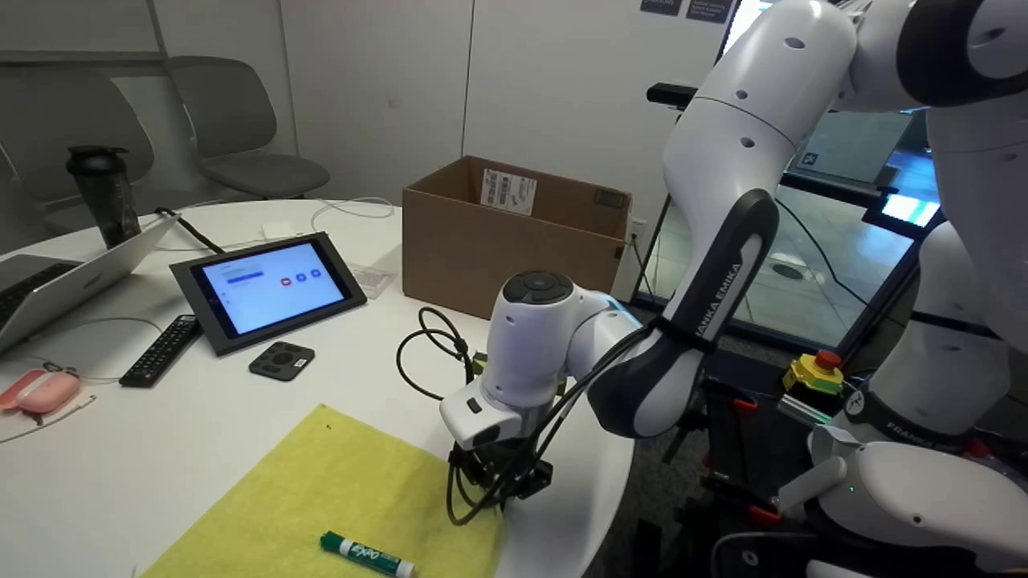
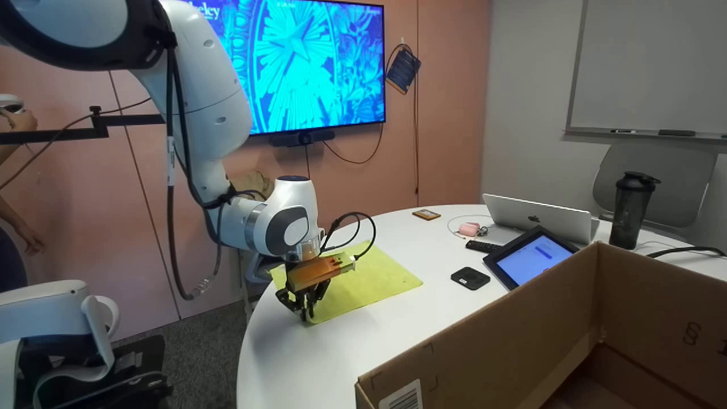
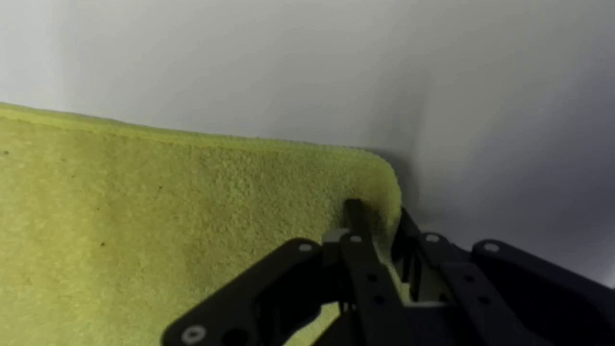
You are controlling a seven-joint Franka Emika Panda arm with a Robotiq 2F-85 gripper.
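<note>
A yellow cloth (image 1: 318,491) lies spread on the white table, with a green Expo marker (image 1: 367,555) resting on it in exterior view 1. My gripper is shut on one corner of the cloth (image 3: 173,213); in the wrist view the fabric passes between the two black fingertips. In exterior view 2 the gripper (image 2: 306,314) reaches down at the cloth's (image 2: 368,279) near corner, close to the table's edge. The marker does not show in exterior view 2 or the wrist view.
A cardboard box (image 1: 511,241) stands open on the table. A tablet (image 1: 270,289), a small black device (image 1: 281,360), a remote (image 1: 161,351), a pink case (image 1: 48,391) and a laptop (image 1: 87,279) occupy the far side. Bare tabletop (image 2: 381,341) lies between cloth and box.
</note>
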